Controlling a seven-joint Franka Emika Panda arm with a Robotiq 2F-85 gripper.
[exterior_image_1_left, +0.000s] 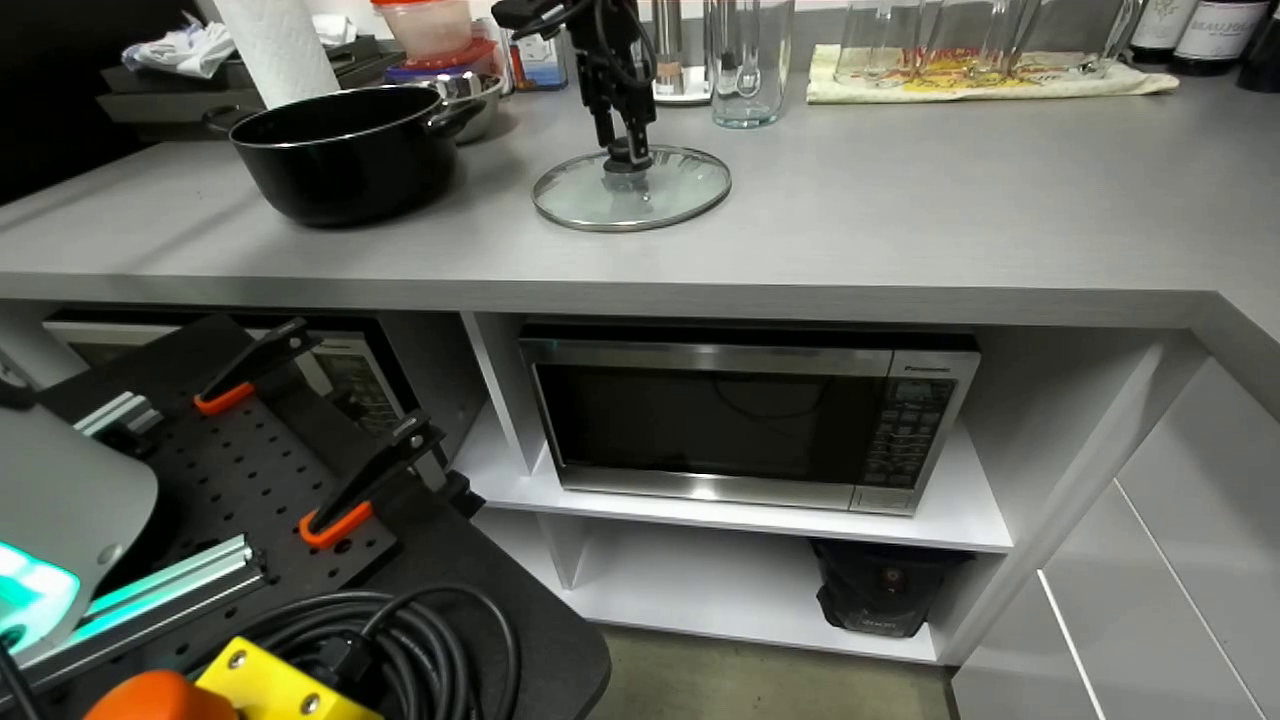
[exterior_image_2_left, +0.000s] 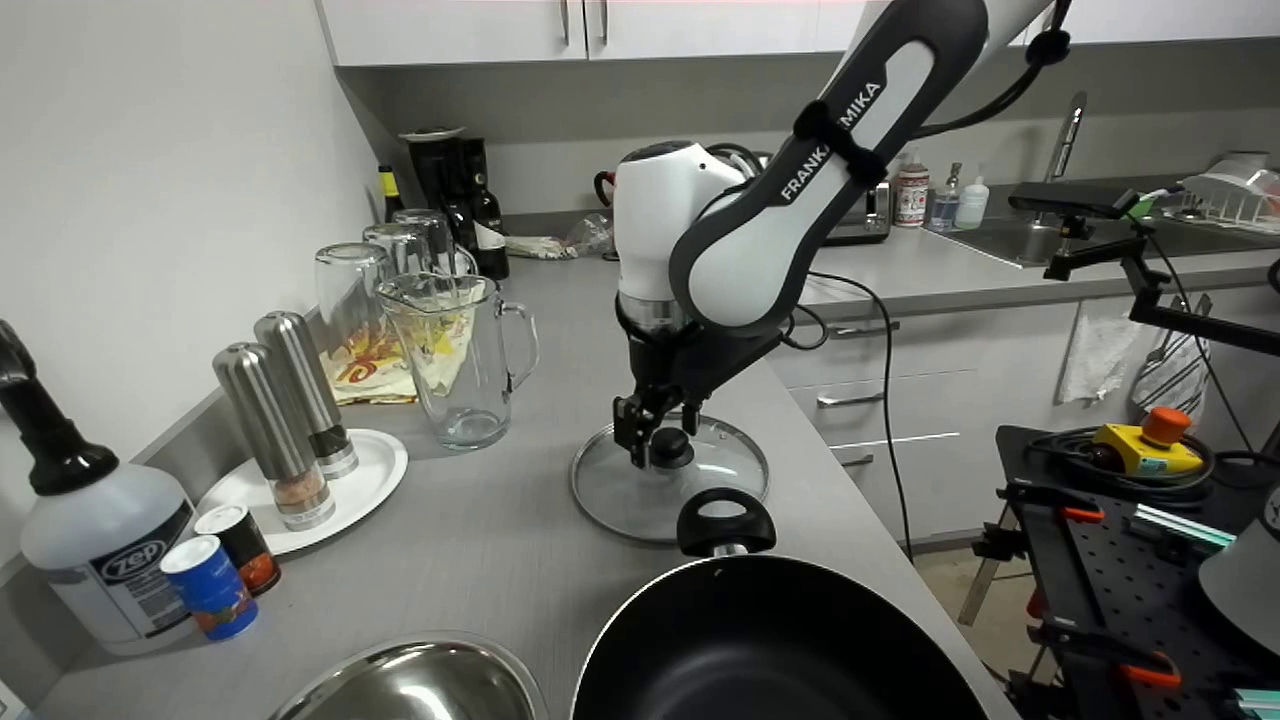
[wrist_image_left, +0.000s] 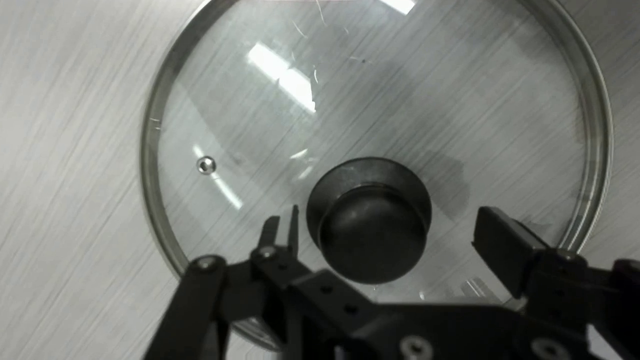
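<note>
A round glass lid (exterior_image_1_left: 582, 198) with a steel rim rests flat on the grey counter. Its black knob (wrist_image_left: 375, 234) points up. Above the lid, my gripper is open, with one finger on each side of the knob; in the wrist view gaps show between the knob and both fingers. In exterior view 2 the gripper (exterior_image_2_left: 662, 430) hangs right at the knob, its fingertips around knob height. A black pot (exterior_image_1_left: 342, 168) stands uncovered on the counter, left of the lid in exterior view 1.
A glass pitcher (exterior_image_2_left: 462, 360) and a white plate (exterior_image_2_left: 390, 474) with two steel grinders stand toward the wall. Near the pot is a metal bowl (exterior_image_2_left: 414, 690). The counter (exterior_image_1_left: 960, 198) right of the lid is clear in exterior view 1.
</note>
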